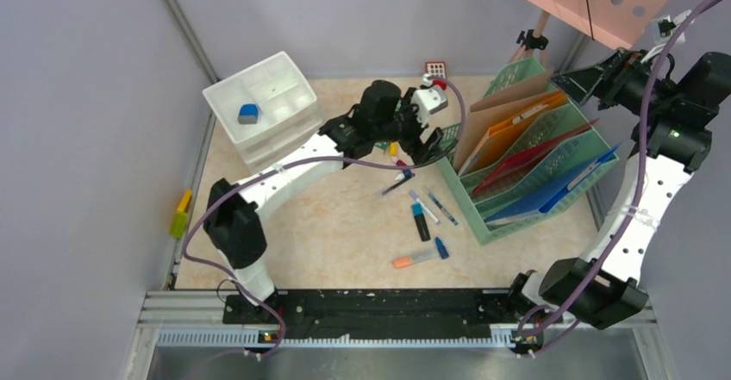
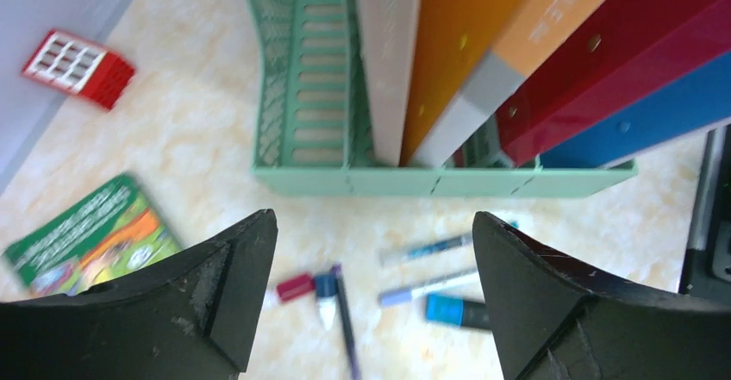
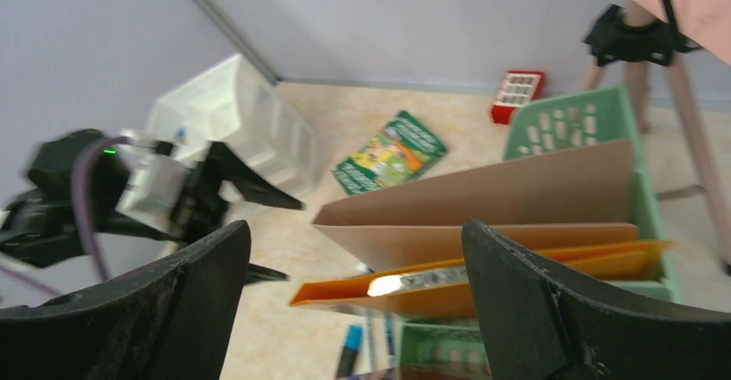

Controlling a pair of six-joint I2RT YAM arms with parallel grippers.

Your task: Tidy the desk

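A green file organizer (image 1: 483, 232) holds brown, orange (image 2: 452, 35), red (image 2: 603, 70) and blue (image 2: 655, 113) folders. My left gripper is part open at its left, above the loose pens and markers (image 1: 421, 222), with nothing between the fingers. My right gripper (image 1: 576, 87) is open over the organizer's back right, facing the folder tops. A green booklet (image 3: 388, 152) lies behind the left arm, and a red item with white squares (image 1: 436, 70) stands at the back.
A white drawer unit (image 1: 271, 143) with a blue block stands at back left. A pink panel (image 1: 569, 1) on a stand overhangs the back right. The front left desk is clear.
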